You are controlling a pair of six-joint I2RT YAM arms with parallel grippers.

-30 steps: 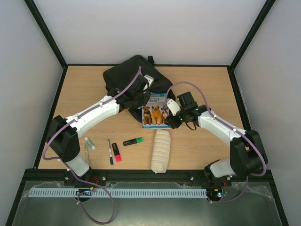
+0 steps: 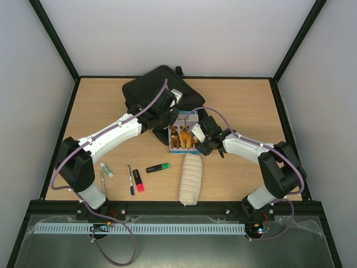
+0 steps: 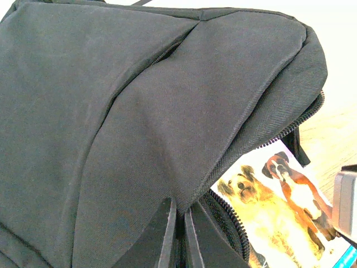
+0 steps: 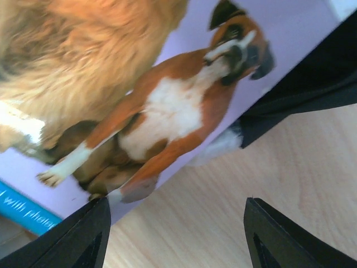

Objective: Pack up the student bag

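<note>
The black bag (image 2: pixel 162 86) lies at the back of the table, its zipped mouth lifted toward the front. My left gripper is shut on the fabric at the edge of that mouth. The dog book (image 2: pixel 183 139) lies cover up, its far end under the bag's flap and its near end with the blue strip sticking out onto the table. Low over the book's near right corner is my right gripper, open, with one of its fingers (image 4: pixel 83 237) at the book's edge and bare table beneath the other. No object is gripped there.
A cream pencil case (image 2: pixel 191 180) lies just in front of the book. Toward the left are a green-capped marker (image 2: pixel 158 167), a pink-capped marker (image 2: pixel 138 181), a pen (image 2: pixel 130 180) and a glue stick (image 2: pixel 106 170). The table's right side is clear.
My right gripper has moved down and left, closer to the book's near corner, staying open. The left arm, bag and book look unmoved.
</note>
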